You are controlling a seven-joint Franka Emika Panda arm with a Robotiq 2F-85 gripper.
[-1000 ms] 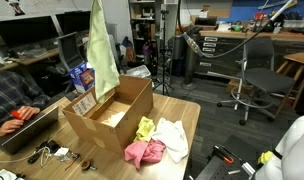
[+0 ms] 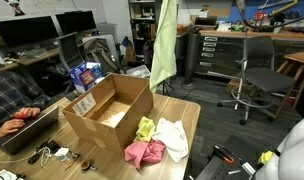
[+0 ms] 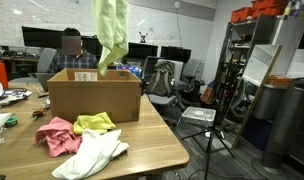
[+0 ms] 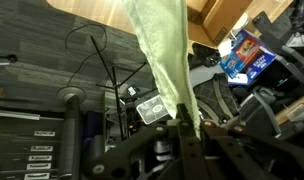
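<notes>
A long pale green cloth (image 2: 164,48) hangs in the air to the right of the open cardboard box (image 2: 90,127), past its right side in exterior view 1. In exterior view 2 the same cloth (image 3: 110,32) shows above the box (image 3: 64,101). My gripper is shut on one end of the cloth (image 4: 164,45) in the wrist view; both exterior views cut the gripper off. On the table lie a yellow cloth (image 2: 145,129), a pink cloth (image 2: 144,153) and a white cloth (image 2: 172,139), all in front of the box.
A blue-and-white package (image 2: 85,76) stands behind the box. Left of it are a laptop (image 2: 28,131) and small items with cables. A person (image 3: 73,50) sits beyond the table. Bare tabletop (image 3: 157,150) shows right of the cloths.
From above the box, the hanging green cloth has swung rightward in exterior view 1, clear of the box's right side. The box and the cloths on the table stay where they were.
</notes>
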